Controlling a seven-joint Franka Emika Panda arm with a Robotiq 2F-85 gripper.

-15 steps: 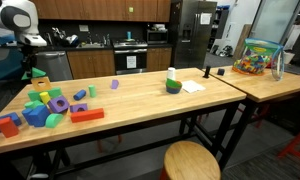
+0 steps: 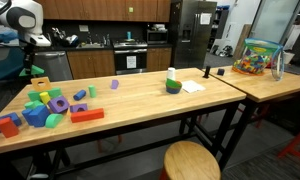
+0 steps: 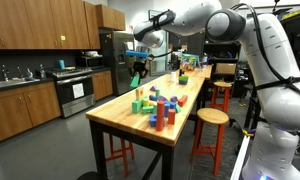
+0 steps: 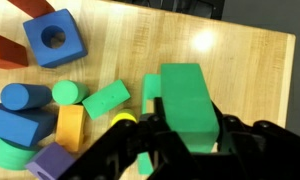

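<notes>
A green block (image 4: pixel 188 92) fills the middle of the wrist view, close to the camera. My gripper is shut on it, with dark fingers at either side. Exterior view 1 has the gripper (image 2: pixel 30 57) above the far left end of the table, the green piece just beneath it. Below, more green blocks (image 4: pixel 150 95) and a yellow piece (image 4: pixel 124 117) are partly covered by the fingers and the held block.
Blocks crowd the table's left end: a blue block with a hole (image 4: pixel 56 38), an orange block (image 4: pixel 71 128), a purple ring (image 2: pixel 58 104) and a long red block (image 2: pixel 87 115). A green bowl (image 2: pixel 173 87) stands farther right. Mostly bare tabletop (image 2: pixel 135 100) lies between, with a small purple block on it.
My arm has shifted slightly at the far left, with the green piece still under the gripper. The blocks on the table look unmoved.
</notes>
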